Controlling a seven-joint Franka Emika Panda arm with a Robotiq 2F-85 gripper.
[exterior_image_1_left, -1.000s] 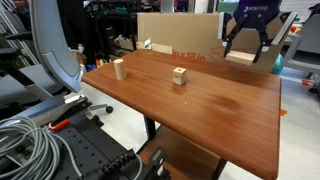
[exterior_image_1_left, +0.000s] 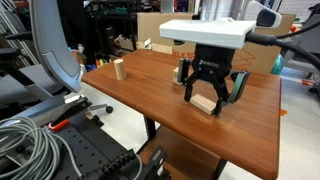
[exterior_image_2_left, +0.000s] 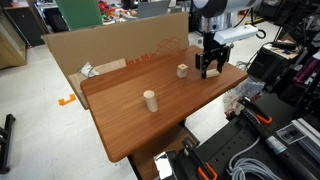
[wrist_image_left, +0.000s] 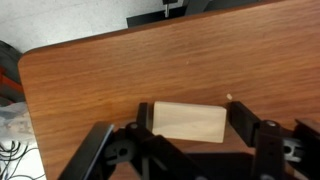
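A pale wooden block (exterior_image_1_left: 203, 104) lies at the tabletop, under my gripper (exterior_image_1_left: 213, 92). In the wrist view, the block's light top face (wrist_image_left: 189, 122) sits between the two dark fingers, with little room on either side. The first exterior view shows the fingers spread wider than the block, so my gripper looks open around it. In the second exterior view the gripper (exterior_image_2_left: 208, 72) is low over the table's right end, the block partly hidden behind it.
On the brown table (exterior_image_1_left: 150, 92) a small wooden cube (exterior_image_2_left: 182, 71) stands near the gripper. A pale cylinder (exterior_image_2_left: 151, 100) stands farther off. Cardboard panels (exterior_image_2_left: 110, 52) rise along one table edge. Bare tabletop lies between the cylinder and the gripper.
My gripper has come down from high at the back right, bringing the block with it toward the table's front. Its fingers now look farther apart than about a second ago.
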